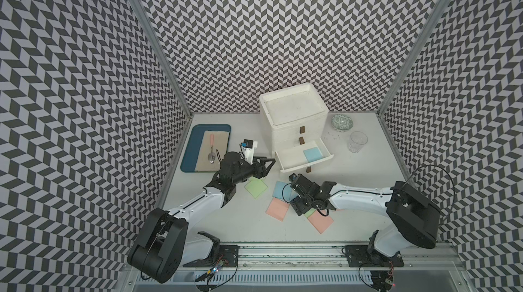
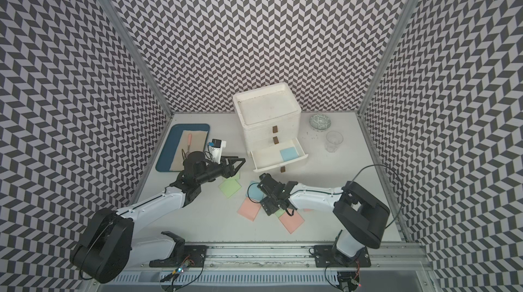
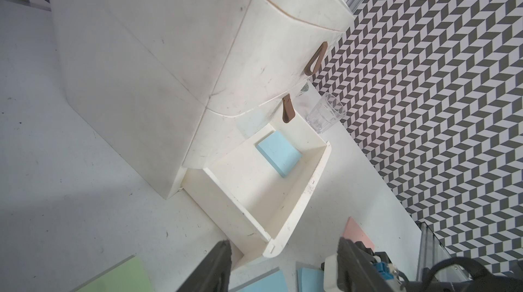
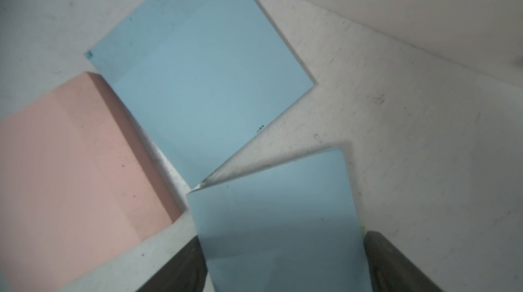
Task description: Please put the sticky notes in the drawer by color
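One blue sticky-note pad (image 4: 283, 215) lies between the spread fingers of my open right gripper, a finger at each side; whether they touch it I cannot tell. Its corner meets a second blue pad (image 4: 201, 74). A third blue pad (image 3: 279, 151) rests in the pulled-out bottom drawer (image 3: 239, 180) of the white cabinet. Pink pads (image 1: 277, 209) (image 1: 321, 222) and a green pad (image 1: 256, 186) are on the table; another green pad (image 1: 310, 212) is partly hidden under the right arm. My left gripper hovers open and empty left of the drawer.
A blue tray (image 1: 188, 153) with a cloth and a spoon is at the left. Behind on the right stand a patterned bowl (image 1: 342, 122) and a clear cup (image 1: 357, 142). Table is free at the front left and far right.
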